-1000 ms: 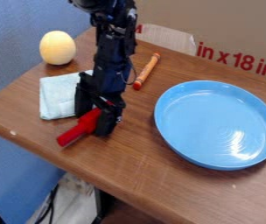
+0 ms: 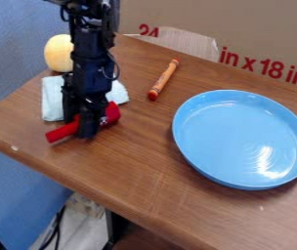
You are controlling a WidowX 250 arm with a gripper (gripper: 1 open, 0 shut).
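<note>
My black gripper [image 2: 86, 117] is low on the wooden table at the left, over a red stick-like object [image 2: 62, 133] and beside a white folded cloth [image 2: 52, 97]. The red object runs under the fingers and is partly hidden; whether the fingers are closed on it cannot be made out.
A blue plate [image 2: 240, 137] fills the right of the table. An orange stick [image 2: 163, 78] lies at the back middle. A yellow oval object [image 2: 59, 51] stands at the back left, partly behind the arm. The front middle of the table is clear.
The gripper and arm have moved left, toward the cloth. The red object has shifted left and now lies at a flatter angle.
</note>
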